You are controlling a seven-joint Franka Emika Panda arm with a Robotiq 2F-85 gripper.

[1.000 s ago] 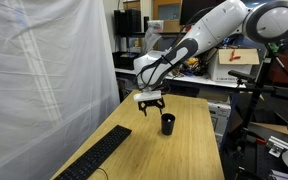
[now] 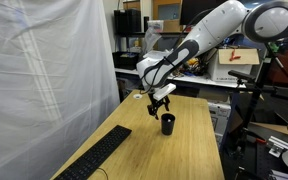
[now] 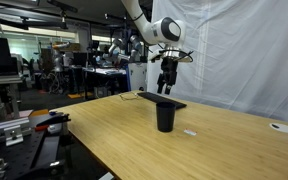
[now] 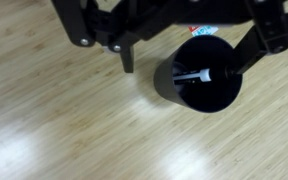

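A black cup (image 2: 168,126) stands upright on the wooden table; exterior view 2 also shows the cup (image 3: 165,118). Looking down into the cup (image 4: 168,84), the wrist view shows a white, pen-like item (image 4: 193,76) lying inside against dark contents. My gripper (image 2: 160,110) is open above the table, close to the cup on its far side in exterior view 1. In the wrist view its fingers (image 4: 127,60) are spread wide, one left of the cup and the other over its right rim. Nothing is held between them.
A long black keyboard (image 2: 96,152) lies along the table's left side. A small red and white item (image 4: 203,30) is by the cup. Small white items (image 3: 189,132) lie on the table, whose front (image 3: 134,155) is mostly clear.
My gripper has shifted right toward the cup in exterior view 1, and its wrist has turned. The cup has stayed in place.
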